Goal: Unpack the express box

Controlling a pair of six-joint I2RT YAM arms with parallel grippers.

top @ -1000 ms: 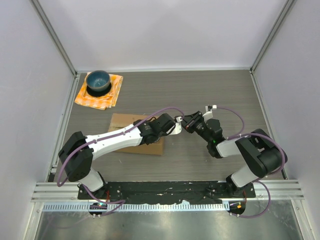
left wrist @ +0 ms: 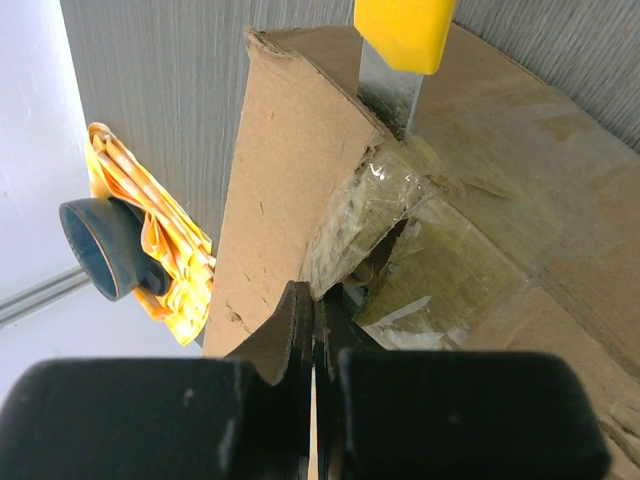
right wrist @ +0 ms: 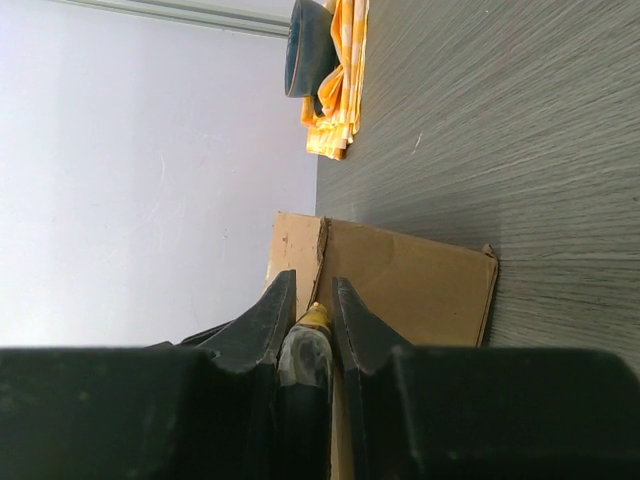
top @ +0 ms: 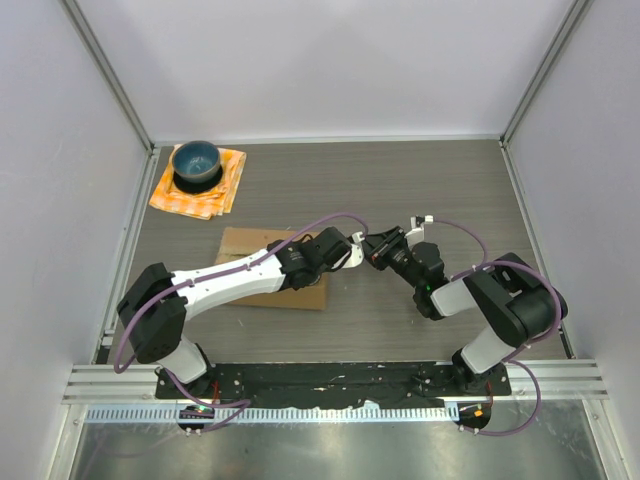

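The brown cardboard box [top: 285, 299] lies on the table, partly covered by my left arm in the top view. At its taped corner, the left wrist view shows torn clear tape [left wrist: 365, 205] and a dark gap under it. My left gripper is shut, its tips against the edge of this gap; whether cardboard or tape is pinched there is unclear. A yellow-tipped knife [left wrist: 405, 30] has its metal blade [left wrist: 388, 92] at the box's seam. In the right wrist view my right gripper is shut on the knife's dark handle [right wrist: 306, 365].
A blue bowl [top: 197, 160] rests on a dark base over an orange checked cloth [top: 206, 205] at the back left. Both gripper ends are close together by the box's right end. Free table [top: 380, 180] spreads behind and to the right.
My right arm has shifted slightly to the left and down in the top view over the last second. The left arm and the box look still.
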